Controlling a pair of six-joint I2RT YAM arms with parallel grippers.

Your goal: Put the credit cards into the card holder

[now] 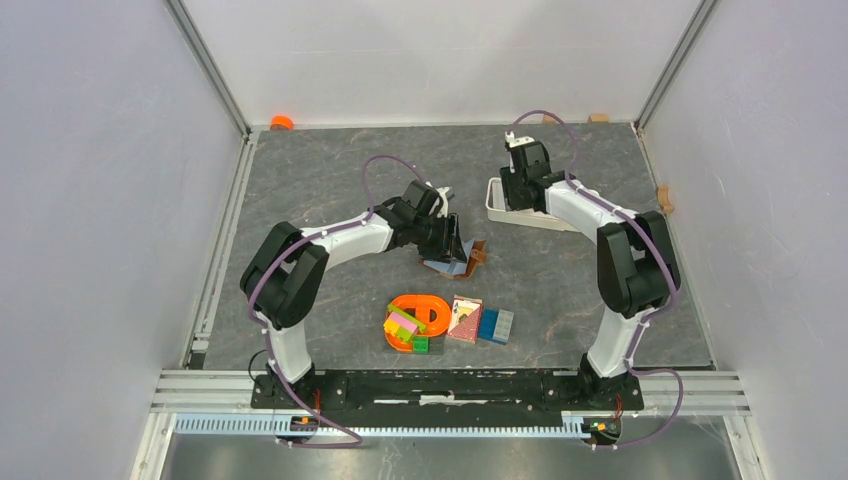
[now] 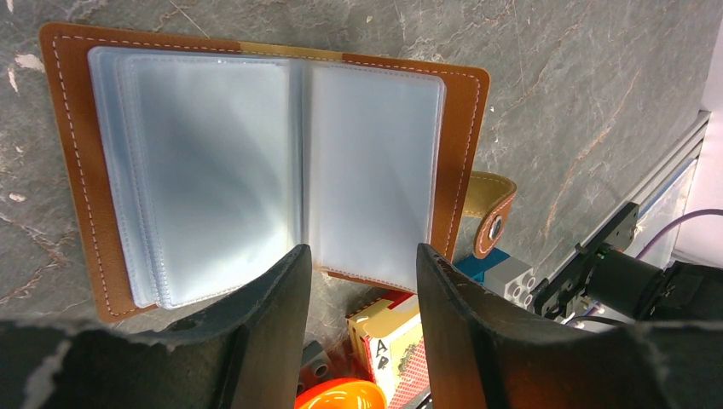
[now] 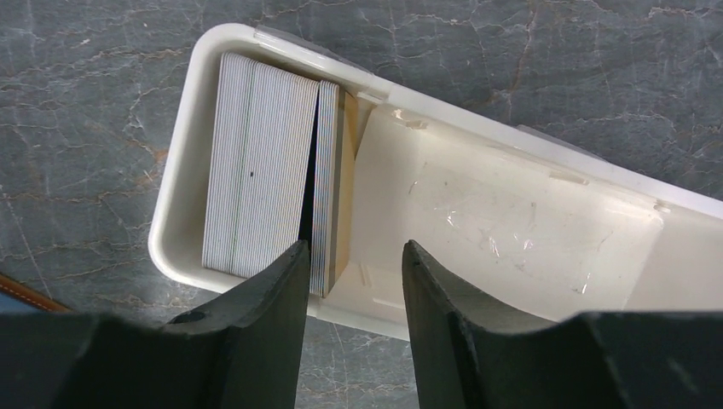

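Observation:
The brown card holder [image 2: 452, 153] lies open on the grey surface, clear sleeves [image 2: 196, 170] showing, under my left gripper, whose fingers are apart with nothing visible between them. A white box [image 3: 503, 213] holds stacks of cards [image 3: 256, 170] at its left end, with a thinner, gold-faced stack [image 3: 332, 179] leaning beside them. My right gripper is over the box, open, its left fingertip at the lower end of that thinner stack; whether they touch I cannot tell.
An orange toy with coloured bricks [image 1: 420, 310], a card box [image 1: 464, 318] and blue-grey blocks [image 1: 496, 325] lie at the front middle. The left side of the surface is clear. An orange cup [image 1: 282, 122] sits at the back edge.

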